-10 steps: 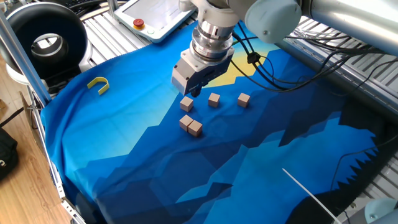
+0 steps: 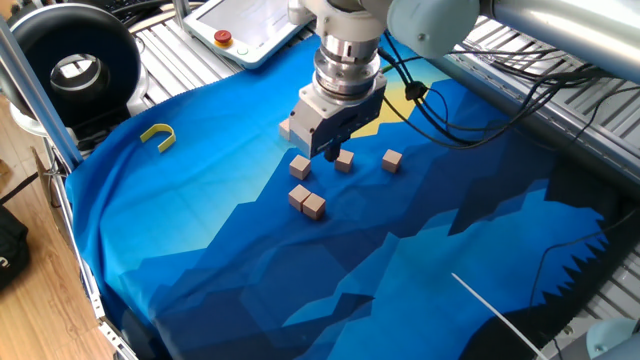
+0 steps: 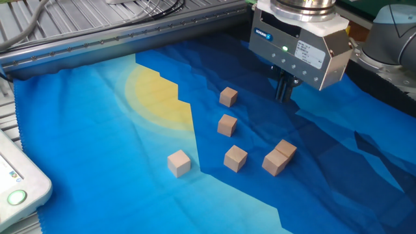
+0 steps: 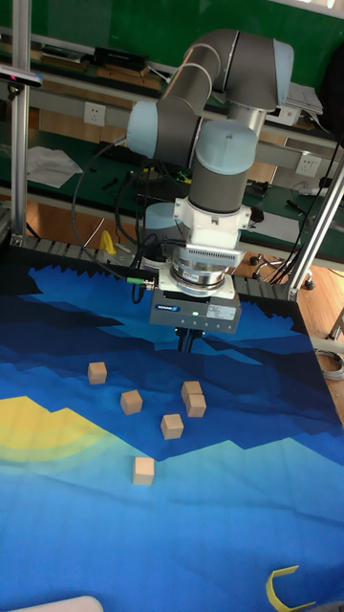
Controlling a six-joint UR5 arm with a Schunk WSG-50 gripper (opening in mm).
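Several small wooden cubes lie on the blue patterned cloth. Two of them, a nearer cube (image 3: 275, 162) and a farther cube (image 3: 286, 149), sit touching. Apart from these are a pale cube (image 3: 179, 163), a middle cube (image 3: 235, 158), another cube (image 3: 227, 125) and a far cube (image 3: 228, 97). My gripper (image 3: 284, 91) hangs above the cloth, clear of the cubes, its dark fingers close together with nothing visible between them. In exterior view 1 the gripper (image 2: 332, 152) overlaps the cube group, and its body partly hides the pale cube (image 2: 285, 128).
A yellow curved piece (image 2: 158, 136) lies on the cloth, away from the cubes. The teach pendant (image 2: 250, 28) with its red button rests at the cloth's edge. Cables (image 2: 470, 135) hang beside the arm. Much of the cloth (image 2: 240, 290) is bare.
In exterior view 1 my gripper has shifted a little to the right, uncovering nothing but part of the pale cube. The other cubes have stayed where they were.
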